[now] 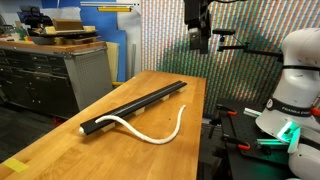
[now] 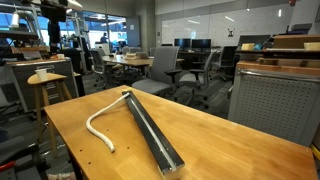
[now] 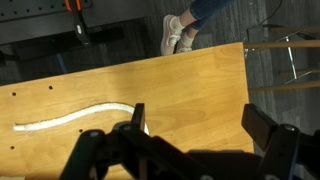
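Observation:
A white flexible hose or cord (image 1: 152,140) lies in a loose curve on the wooden table, beside a long black channel-like bar (image 1: 135,105). From the other side, exterior view 2 shows the hose (image 2: 90,124) bending along the bar (image 2: 150,128). My gripper (image 1: 199,46) hangs high above the table's right edge, well apart from both objects. In the wrist view the gripper is open, with bare tabletop seen between its dark fingers. Part of the hose (image 3: 80,112) shows at lower left there, its right end running down near the left finger.
The wooden table (image 2: 230,135) has wide clear areas. A person's feet (image 3: 178,35) are on the floor by the table edge in the wrist view. Grey cabinets (image 1: 35,80) stand behind, and office chairs (image 2: 163,65) are beyond the table.

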